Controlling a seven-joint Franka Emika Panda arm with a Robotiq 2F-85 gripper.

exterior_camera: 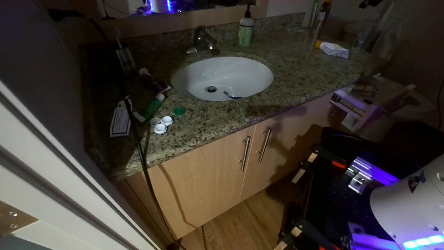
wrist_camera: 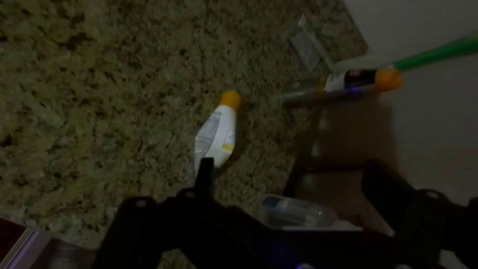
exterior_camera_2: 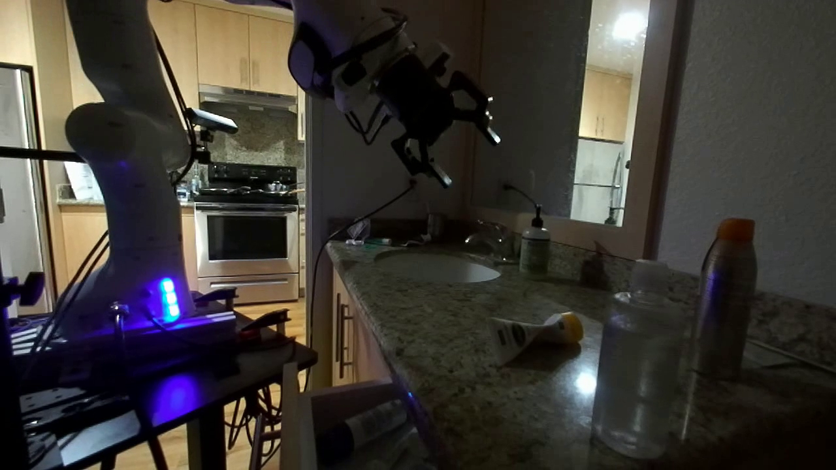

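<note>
My gripper [exterior_camera_2: 468,156] hangs high above the counter in exterior view 2, its two fingers spread wide and nothing between them. In the wrist view one dark finger [wrist_camera: 205,177] overlaps the lower end of a white tube with a yellow cap [wrist_camera: 216,136]. That tube lies on the granite counter [exterior_camera: 297,68], well below the gripper. In exterior view 1 the same tube [exterior_camera: 334,49] rests on the counter's right part. A sprayer can with an orange cap [exterior_camera_2: 725,301] and a clear bottle [exterior_camera_2: 639,376] stand near it.
Left of the tube are a white sink [exterior_camera: 233,75] with a small dark blue item inside and a pump bottle [exterior_camera: 246,31]. A contact lens case [exterior_camera: 163,124] and several tubes lie farther left. An open drawer [exterior_camera: 353,104] juts out below the counter.
</note>
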